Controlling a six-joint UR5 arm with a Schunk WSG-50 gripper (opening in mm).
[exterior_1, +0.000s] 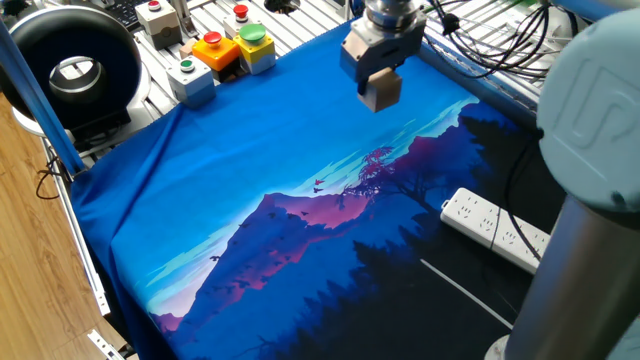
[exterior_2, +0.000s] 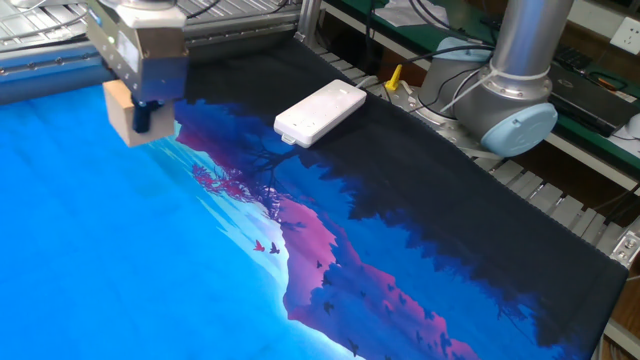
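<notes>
A plain wooden block is held at the lower end of my gripper, near the back of the cloth in exterior view 1. From the other side, in exterior view 2, the same wooden block shows beside a dark finger pressed against it. The gripper is shut on the block; its far finger is hidden. The block appears to hang above the cloth, though its exact height is hard to judge.
A blue cloth printed with mountains covers the table, mostly bare. On it lies a white power strip at the right. Several button boxes, one with a green button, stand at the back left. Loose cables lie at the back right.
</notes>
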